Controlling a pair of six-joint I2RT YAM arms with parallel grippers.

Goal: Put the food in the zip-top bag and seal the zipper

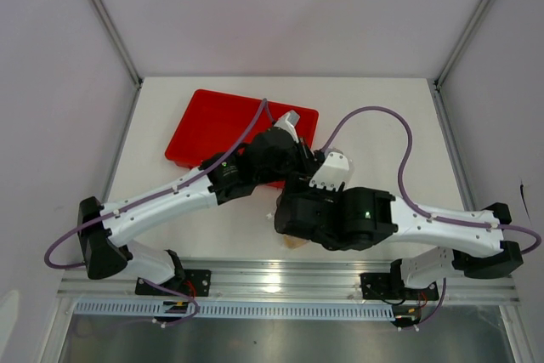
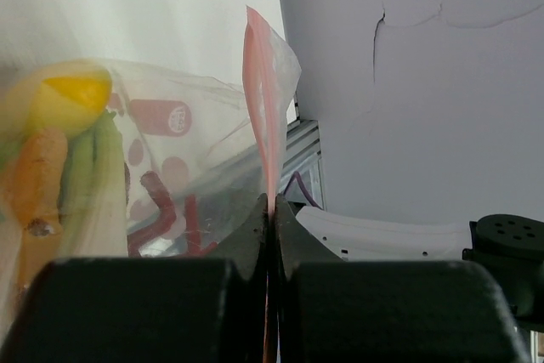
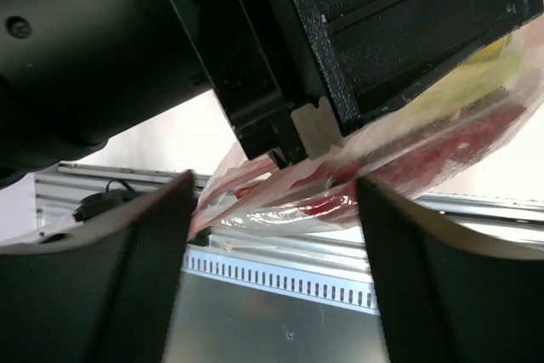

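My left gripper is shut on the pink zipper edge (image 2: 263, 99) of the zip top bag. Inside the clear bag (image 2: 187, 167) lie a yellow pepper (image 2: 72, 91), an orange-brown item (image 2: 38, 176) and green stalks (image 2: 98, 167). In the right wrist view, my right gripper is part open around the bag's pink edge, just beside the dark body of the left gripper. In the top view both grippers overlap and hide most of the bag.
A red bin (image 1: 208, 121) sits at the back left of the white table. The front metal rail (image 1: 272, 269) edges the table. Walls stand on both sides.
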